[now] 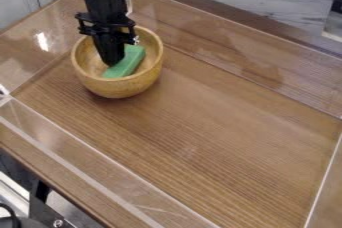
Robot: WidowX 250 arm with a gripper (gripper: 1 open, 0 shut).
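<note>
A yellow-orange bowl [143, 81] sits at the upper left of the wooden table. Inside it lies a green block [126, 64]. The black gripper [115, 50] reaches down into the bowl from behind, its tips at the upper left end of the block. It looks shut; whether anything is between its fingers is hidden.
The table is bare to the right of and in front of the bowl. A white marbled wall [254, 2] runs along the back. Dark cables show at the lower left, off the table's edge.
</note>
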